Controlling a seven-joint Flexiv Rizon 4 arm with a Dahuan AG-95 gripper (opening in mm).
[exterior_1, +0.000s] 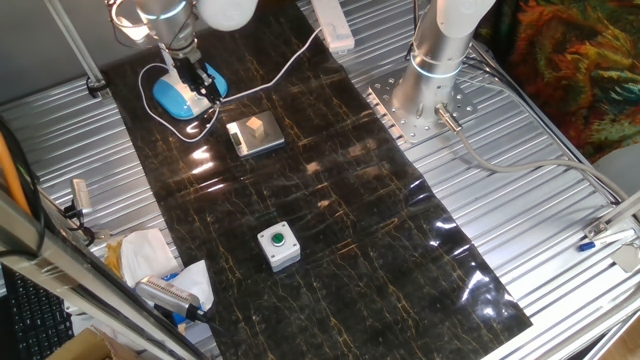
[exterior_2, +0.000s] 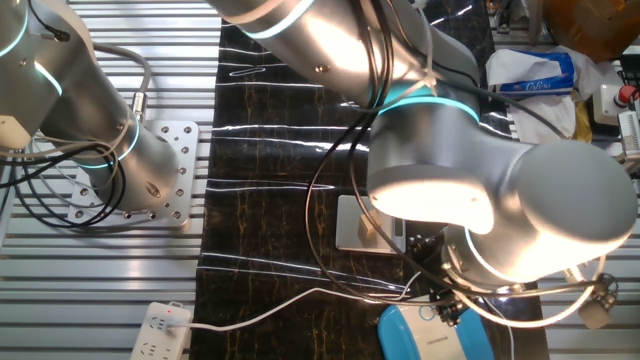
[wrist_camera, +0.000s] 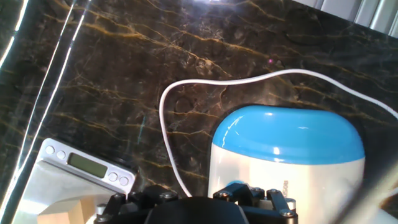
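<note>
My gripper (exterior_1: 209, 90) is over the blue-and-white device (exterior_1: 178, 98) at the far end of the dark mat. In the wrist view its black fingers (wrist_camera: 150, 198) stand apart at the bottom edge, with the blue-topped device (wrist_camera: 289, 140) beyond them on the right. Their very tips are cut off there, and nothing shows held between them. A wooden block (exterior_1: 256, 126) rests on a small silver scale (exterior_1: 262, 145) beside the device. In the second exterior view my arm covers part of the scale (exterior_2: 350, 232) and the device (exterior_2: 400, 335).
A white cable (wrist_camera: 249, 81) loops around the device and runs to a power strip (exterior_1: 333, 25). A white box with a green button (exterior_1: 279, 240) stands alone on the mat. My arm's base (exterior_1: 425, 105) is at the right. Much of the mat's near half is clear.
</note>
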